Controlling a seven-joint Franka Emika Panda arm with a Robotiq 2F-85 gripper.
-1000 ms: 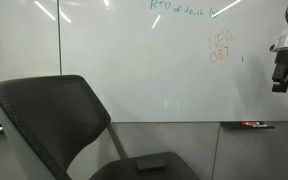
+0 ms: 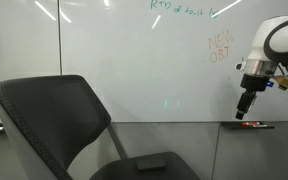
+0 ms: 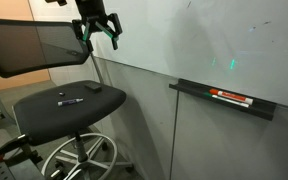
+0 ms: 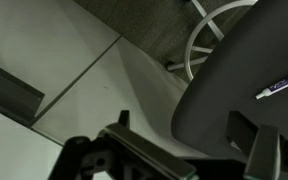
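My gripper (image 3: 101, 40) hangs in the air above the black office chair, its two fingers spread apart with nothing between them. In the wrist view the gripper likewise shows a wide gap. Exterior view 1 has the gripper (image 2: 244, 108) side-on in front of the whiteboard, above the tray. On the chair seat (image 3: 44, 118) lies a marker (image 3: 70, 101), pale with a dark end; the wrist view shows this marker (image 4: 281, 84) at the right edge. A dark block (image 3: 94, 87) rests farther back on the seat.
A dark tray (image 3: 199, 91) under the whiteboard (image 3: 209, 35) carries a red marker (image 3: 231, 97) and other small items. A small dark object (image 3: 61, 94) sits on the seat. The chair's backrest (image 2: 59, 120) rises at the left.
My gripper has moved left and somewhat lower in exterior view 1, bringing more of the arm into view. The chair and the block on it have stayed put.
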